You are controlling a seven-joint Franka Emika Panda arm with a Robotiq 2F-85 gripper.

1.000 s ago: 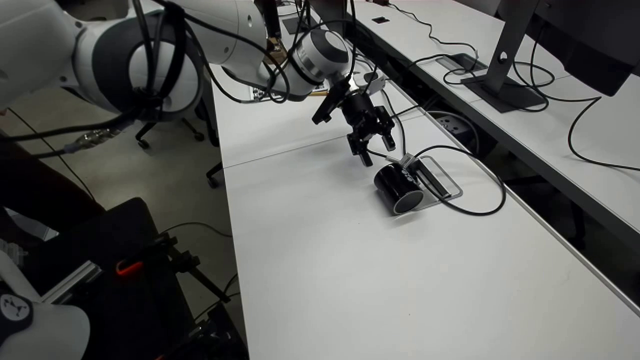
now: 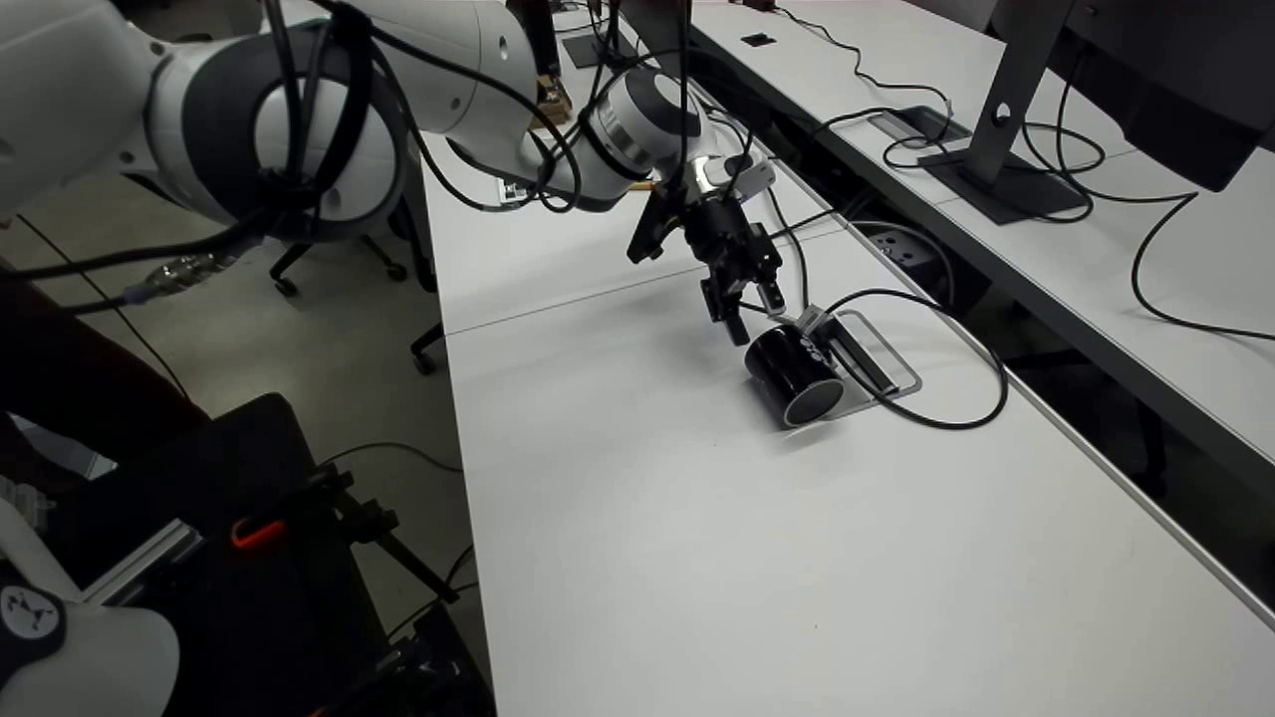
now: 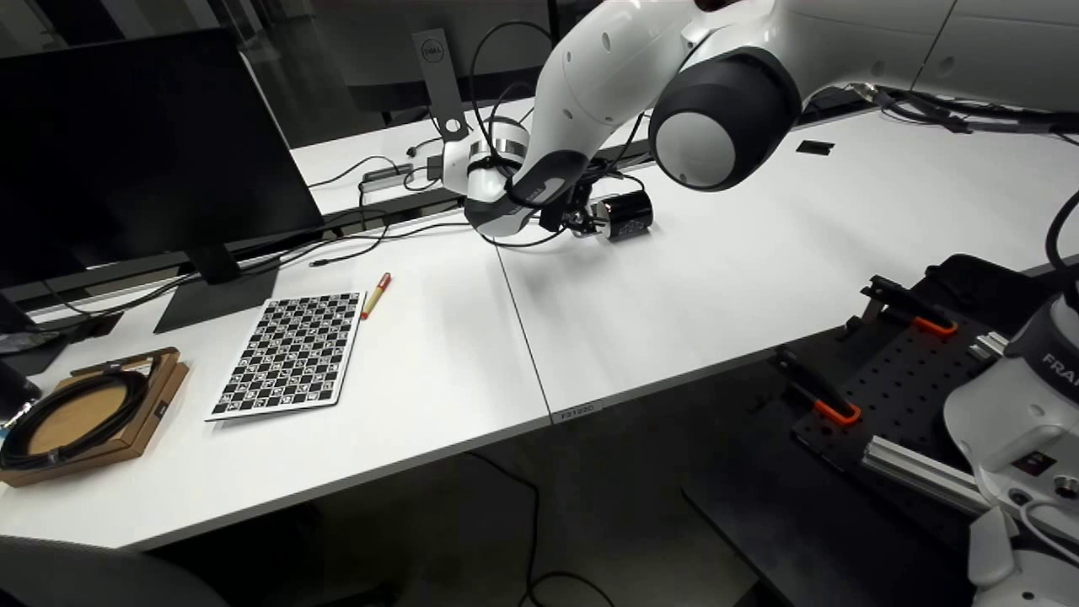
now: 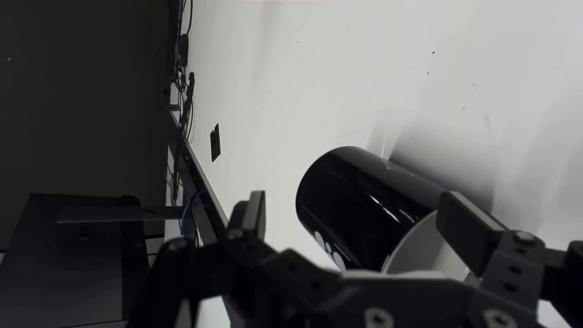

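A glossy black mug [image 2: 791, 372] lies on its side on the white table, near the far edge and beside a cable hatch. In the wrist view the mug [image 4: 366, 202] appears between and beyond the two fingers, its pale open mouth turned toward the gripper and partly covered by the right-hand finger. My gripper [image 2: 755, 323] is open and tilted down toward the mug's near end, with nothing held. From the other side, the gripper [image 3: 587, 217] stands close against the mug [image 3: 627, 214]; whether a finger touches it, I cannot tell.
A black cable [image 2: 998, 376] loops beside the mug over the hatch frame [image 2: 914, 380]. A checkered board [image 3: 288, 354], a marker [image 3: 375, 295] and a cardboard box with coiled cable [image 3: 152, 405] sit farther along the table. Bare tabletop [image 2: 717, 538] stretches out on the mug's other side.
The gripper has moved slightly closer to the mug and turned a little, its fingers remaining open. The mug lies where it was.
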